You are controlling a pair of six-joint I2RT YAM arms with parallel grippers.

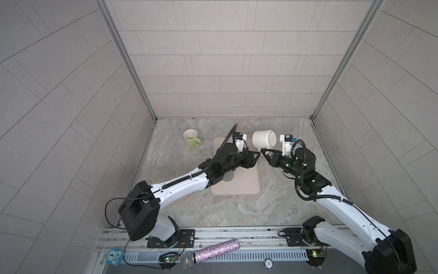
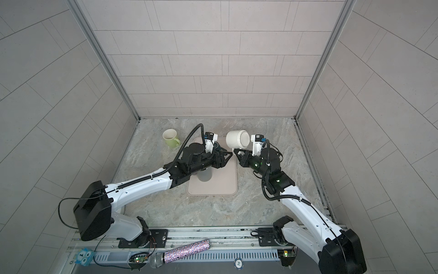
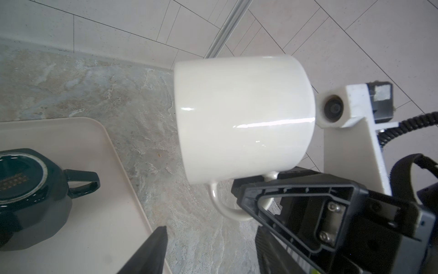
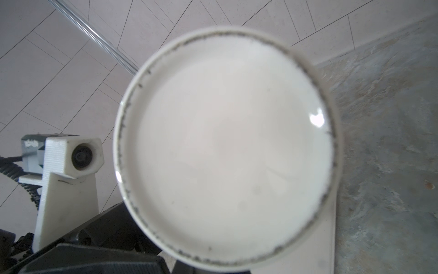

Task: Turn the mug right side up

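A white mug [image 1: 263,139] is held in the air on its side above the mat, handle down, its base facing my right wrist camera [image 4: 228,146]. My right gripper [image 1: 265,153] is shut on its handle [image 3: 228,212], as the left wrist view shows. My left gripper [image 1: 253,157] is just left of the mug, below it, fingers apart with nothing between them [image 3: 207,255]. A dark teal mug [image 3: 27,201] lies upside down on the beige mat [image 1: 241,187], partly hidden by my left arm in the top views.
A green mug [image 1: 191,139] stands at the back left on the marble table [image 1: 173,164]. Walls enclose the sides and back. A glittery microphone [image 1: 216,251] lies on the front rail. The table's front middle is clear.
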